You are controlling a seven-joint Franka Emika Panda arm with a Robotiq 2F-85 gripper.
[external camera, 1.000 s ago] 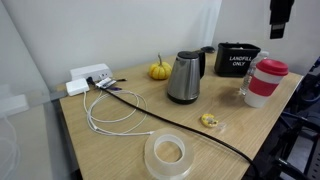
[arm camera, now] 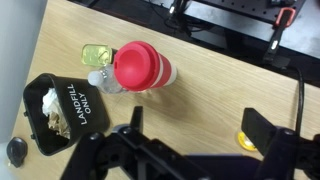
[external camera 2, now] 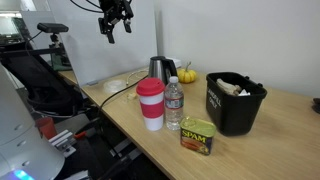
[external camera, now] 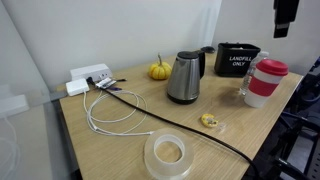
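High above the table, my gripper stands open, its two dark fingers well apart in the wrist view with only tabletop showing between them. In exterior view 2 the gripper (external camera 2: 118, 22) hangs at the upper left, clear of everything. A red-and-white cup (arm camera: 144, 66) with a red lid stands upright below it, towards the upper left of the wrist view. Beside the cup are a clear bottle (external camera 2: 174, 102) and a yellow-and-blue SPAM can (external camera 2: 197, 136). A black bin (external camera 2: 234, 105) labelled LANDFILL ONLY holds some crumpled, light-coloured contents.
A steel kettle (external camera: 185, 78), a small pumpkin (external camera: 160, 71), a tape roll (external camera: 168, 154) and a small yellow item (external camera: 208, 120) share the table. White and black cables (external camera: 118, 130) lie at the left. Bare wood (external camera 2: 270, 140) spreads right of the bin.
In exterior view 1 my gripper has stayed in place at the top edge. The objects on the table stay where they were.
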